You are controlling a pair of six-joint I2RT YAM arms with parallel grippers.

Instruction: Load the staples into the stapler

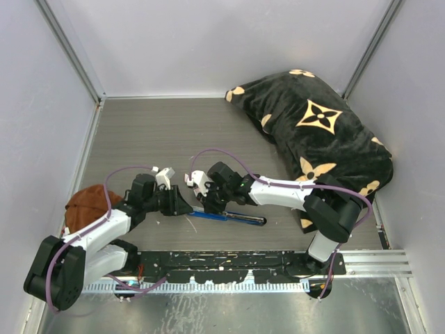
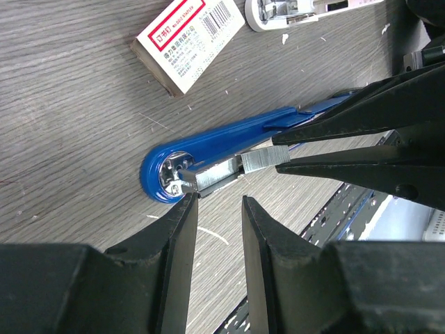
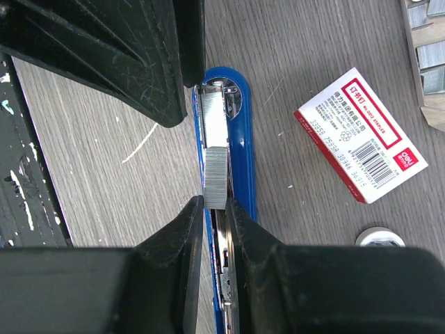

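A blue stapler (image 3: 243, 153) lies on the table with its silver magazine exposed lengthwise. In the right wrist view my right gripper is shut on a silver staple strip (image 3: 216, 170), held over the magazine. Another staple strip (image 3: 214, 117) sits in the magazine's front part, end to end with the held one. My left gripper is at the stapler's front end. Its fingers (image 2: 182, 233) stand somewhat apart, one tip close against the magazine's front corner; whether they grip anything cannot be told.
A white-and-red staple box (image 3: 365, 139) lies beside the stapler. Past it are an open tray of staples (image 3: 432, 52) and a white object (image 3: 379, 237). A dark patterned cushion (image 1: 313, 132) fills the right back; the table's back left is clear.
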